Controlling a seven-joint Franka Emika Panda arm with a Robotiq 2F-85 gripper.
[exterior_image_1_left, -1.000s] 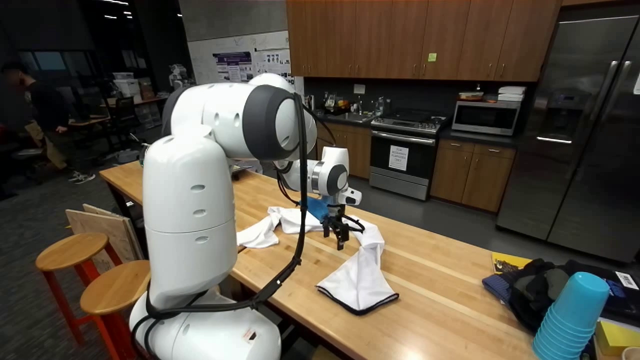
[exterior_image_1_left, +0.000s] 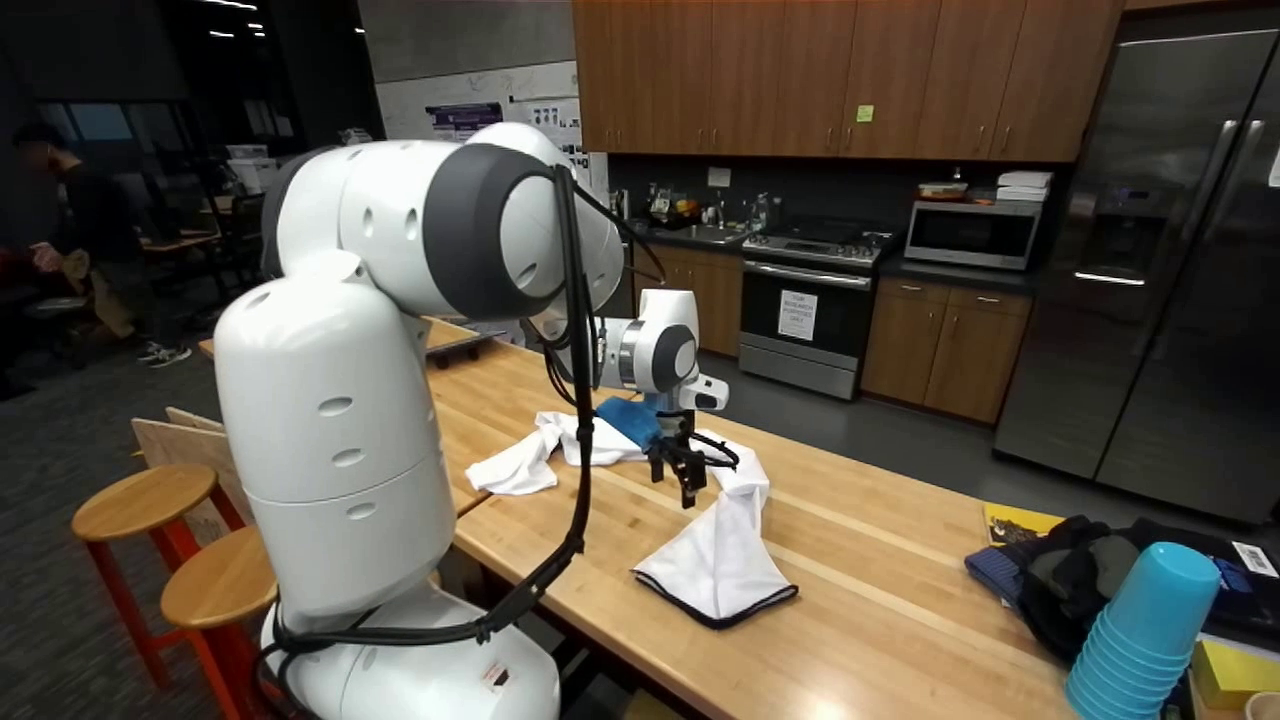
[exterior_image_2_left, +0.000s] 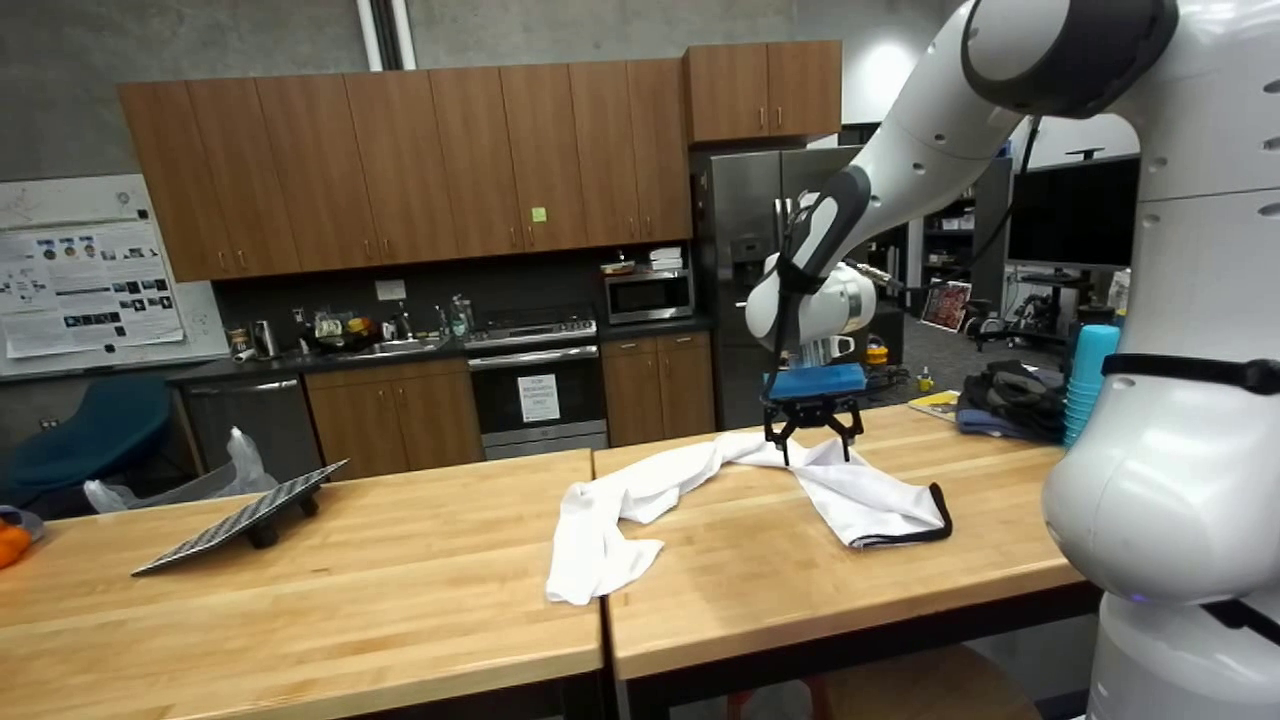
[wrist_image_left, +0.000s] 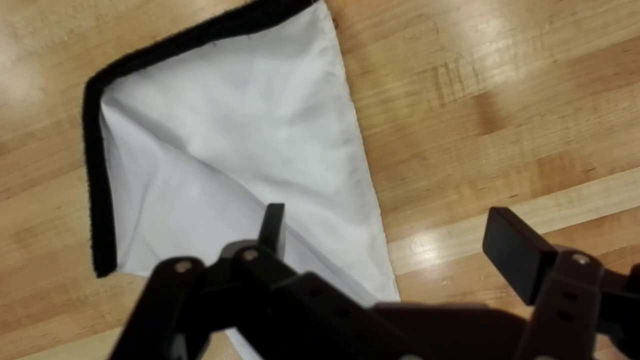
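Observation:
A long white cloth (exterior_image_1_left: 722, 546) with a black border at its near end lies bent in a curve on the wooden table (exterior_image_1_left: 864, 564). In the other exterior view the cloth (exterior_image_2_left: 672, 474) runs from the seam between the tabletops to the right. My gripper (exterior_image_2_left: 816, 456) stands over the cloth's right-hand part, its two black fingers spread wide and pointing down. From the wrist, the black-edged end of the cloth (wrist_image_left: 258, 114) spreads ahead of the gripper. One finger (wrist_image_left: 273, 225) appears over the cloth, the other over bare wood, with nothing held between them.
Stacked blue cups (exterior_image_1_left: 1140, 636) and a dark clothing pile (exterior_image_1_left: 1056, 570) occupy the table's right end. A tilted dark panel (exterior_image_2_left: 246, 522) stands on the left tabletop. Wood is bare in front of the cloth. Stools (exterior_image_1_left: 150, 498) stand beside the table.
The arm's large links have swung left in exterior view 1. My gripper has shifted slightly right. The cloth shows no visible movement.

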